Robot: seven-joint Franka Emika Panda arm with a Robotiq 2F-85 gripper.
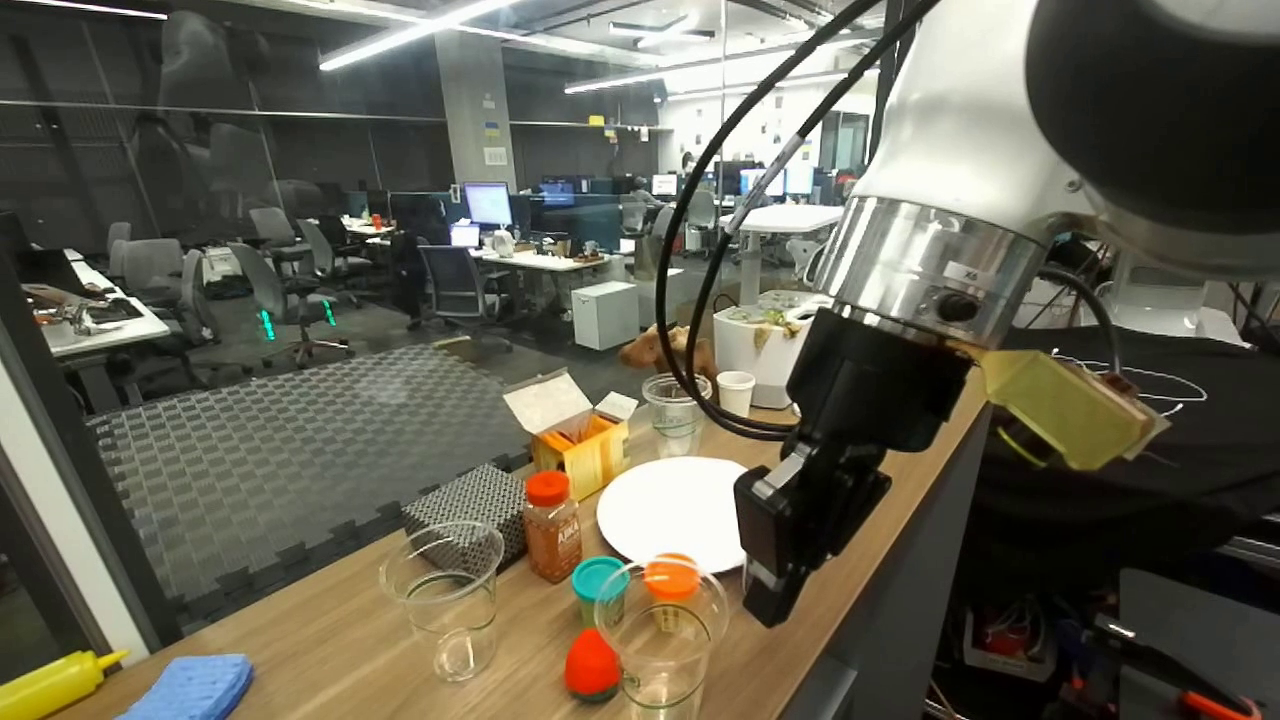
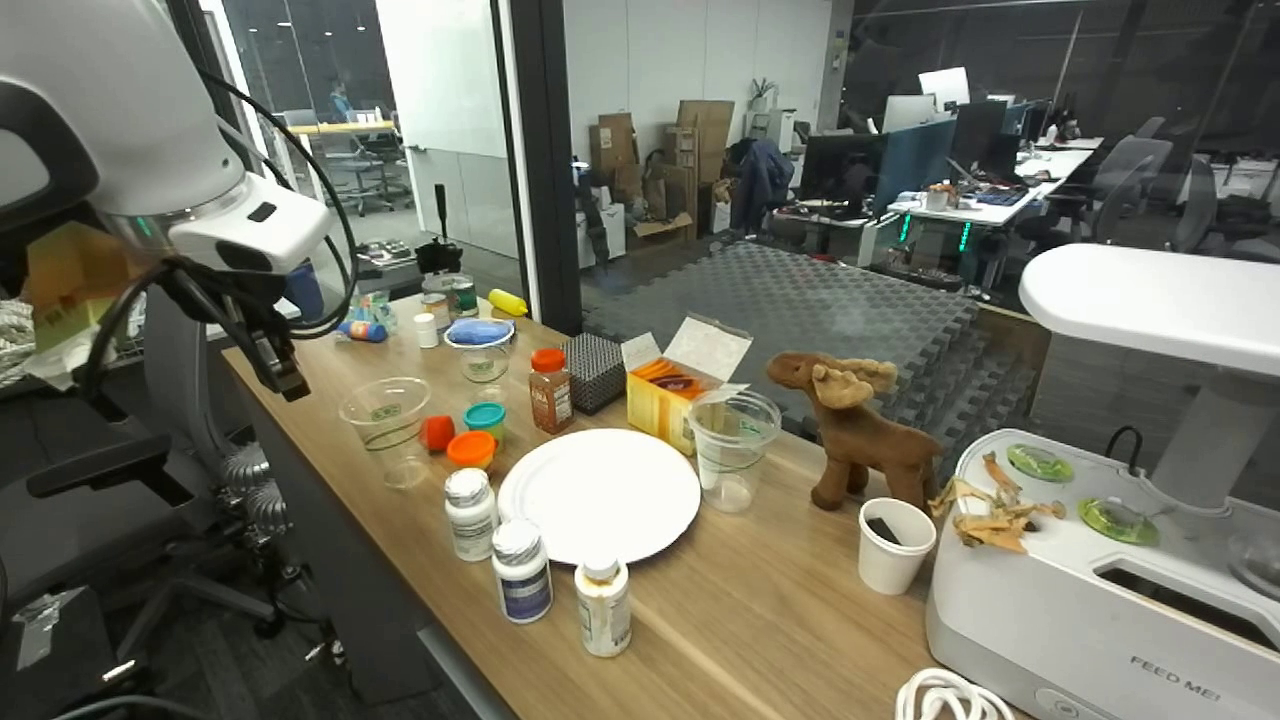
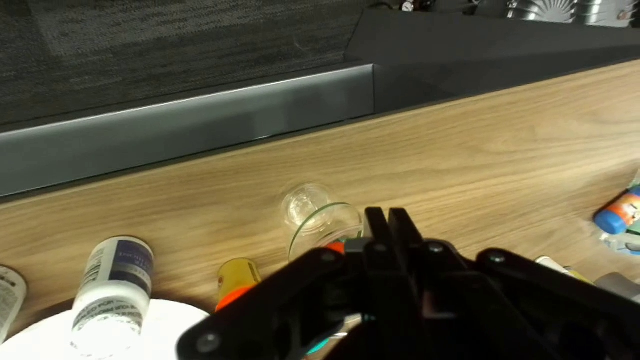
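Observation:
In the wrist view, the fingers of my gripper are close together, and no object shows between them. They hang over the counter near a clear plastic cup (image 3: pixel 327 225). From the second exterior view, the gripper (image 2: pixel 286 382) is in the air by the counter's edge, clear of the cup (image 2: pixel 386 420). Three white bottles stand upright on the wood: one (image 2: pixel 471 514) touching or near the plate (image 2: pixel 600 480), one with a purple label (image 2: pixel 523 576), and one (image 2: pixel 603 608) in front. In the first exterior view, the gripper (image 1: pixel 768 600) hides the bottles.
Around the plate stand an orange-lidded tub (image 2: pixel 471 450), a teal-lidded tub (image 2: pixel 486 420), a red-capped spice jar (image 2: pixel 549 390), an open tea box (image 2: pixel 666 396) and another clear cup (image 2: pixel 732 450). A toy moose (image 2: pixel 858 432) and white paper cup (image 2: pixel 894 546) stand farther along.

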